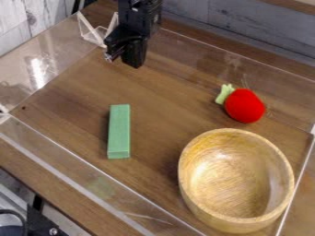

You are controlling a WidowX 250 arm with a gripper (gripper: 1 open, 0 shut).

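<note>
The black gripper (129, 57) hangs at the top centre-left, above the wooden floor of the clear-walled enclosure; it looks shut, with nothing visible between its fingers. A green block (120, 131) lies flat at the left middle, below the gripper in view. A red round object (245, 107) with a pale green top lies at the right. A large wooden bowl (234, 181) sits at the lower right, empty.
Clear plastic walls (74, 175) border the wooden surface (172, 111). The middle and left of the surface are mostly free. A clear bracket stands behind the gripper at the upper left.
</note>
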